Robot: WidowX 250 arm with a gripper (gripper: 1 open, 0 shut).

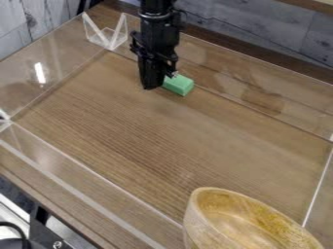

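My gripper [150,76] is low over the back middle of the wooden table [156,156], at the lower end of the black arm. A green block [177,85] lies just to its right, partly behind it. The fingers look shut, though they are dark and small; nothing shows between them.
A yellow bowl [240,226] stands at the front right, cut off by the frame's edge. Clear plastic fittings sit along the left edge and back left. The middle and right of the table are otherwise clear.
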